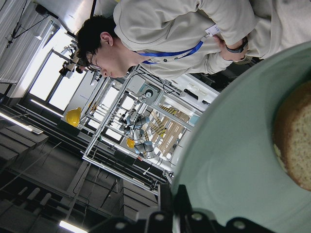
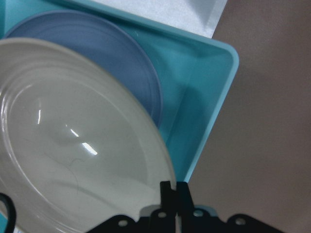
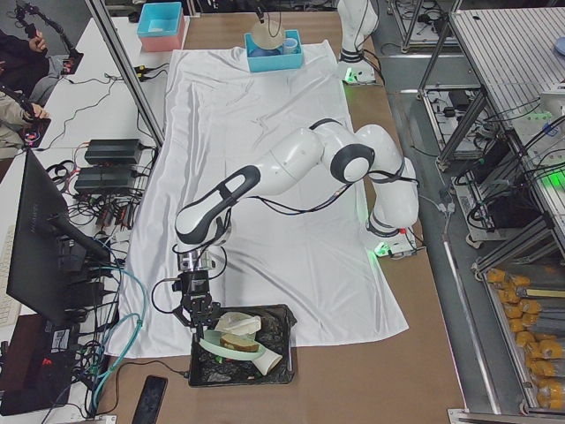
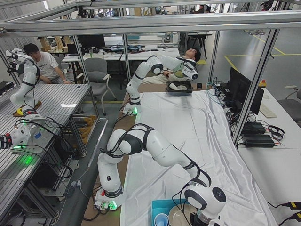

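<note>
My left gripper [image 3: 196,322] is shut on the rim of a pale green plate [image 1: 228,160], which is steeply tilted over a black tray [image 3: 243,377] holding crumpled white items and a white cup [image 3: 267,361]. A slice of bread [image 1: 296,136] is on the plate. In the right wrist view my right gripper is shut on the rim of a beige plate [image 2: 77,141], above a blue bin [image 2: 204,111] with a blue plate [image 2: 121,63] inside.
A white cloth [image 3: 265,132] covers the middle of the table and is clear. A phone [image 3: 150,397] lies left of the tray. A monitor [image 3: 44,247] and cables crowd the left side. A small blue cup [image 4: 161,220] stands in the far bin.
</note>
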